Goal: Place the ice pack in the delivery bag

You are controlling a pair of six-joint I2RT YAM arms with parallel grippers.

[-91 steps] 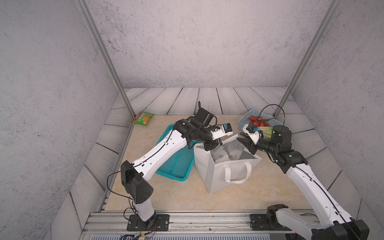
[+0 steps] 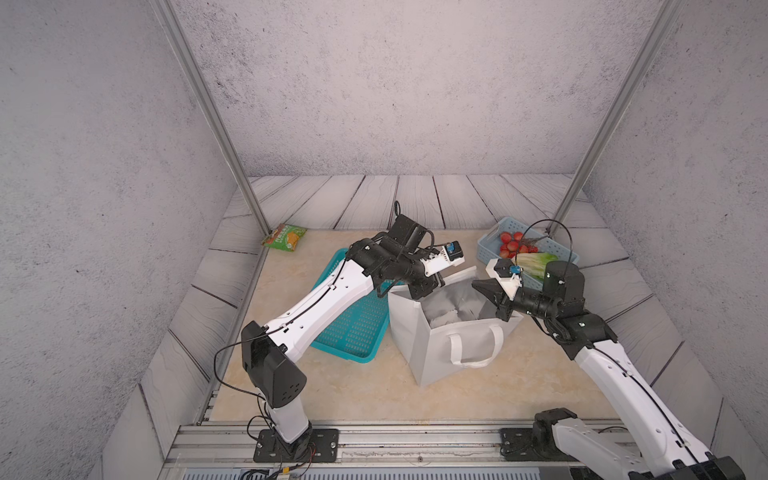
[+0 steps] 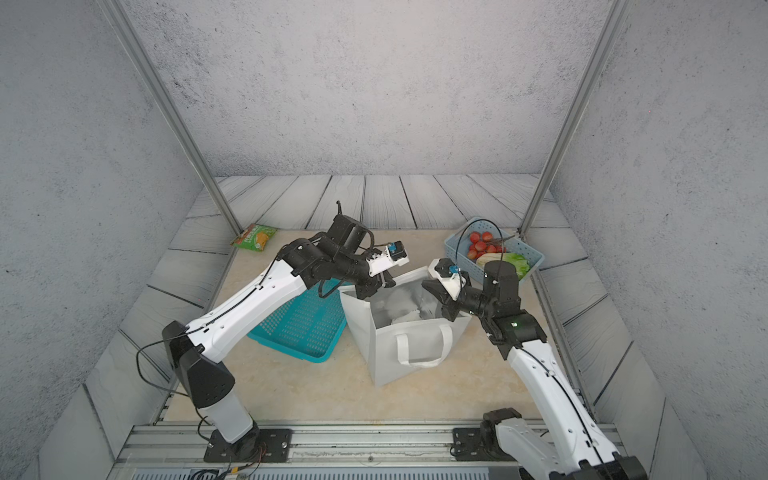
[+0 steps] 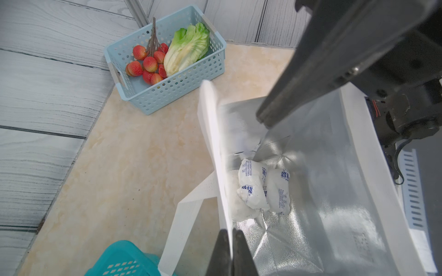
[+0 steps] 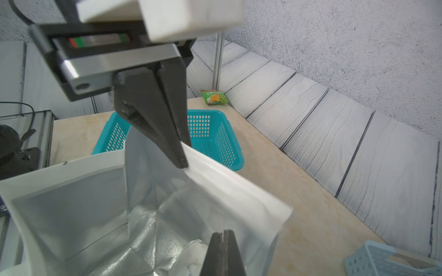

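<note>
The white delivery bag (image 2: pixel 424 352) stands upright with its mouth open, showing a silver lining. Down inside it lie white ice packs (image 4: pixel 253 184) with blue print, seen best in the left wrist view. My left gripper is shut on the bag's back rim, one finger inside and one outside, as the right wrist view also shows. Over the opposite side of the mouth, my right gripper is shut, tips pointing over the opening; nothing shows between its fingers. From its camera, one white pack (image 5: pixel 191 257) is partly visible below, mostly hidden by those fingers.
An empty teal basket (image 2: pixel 364 356) sits left of the bag. Behind on the right is a light blue basket (image 4: pixel 184 87) with red fruit and a lettuce. A green snack packet (image 2: pixel 285 237) lies at the back left. Table front is clear.
My right gripper has shifted slightly toward the front of the table at the bag's right side. Its fingers closed at the bag's right rim but missed it. The left arm and the bag look unchanged.
</note>
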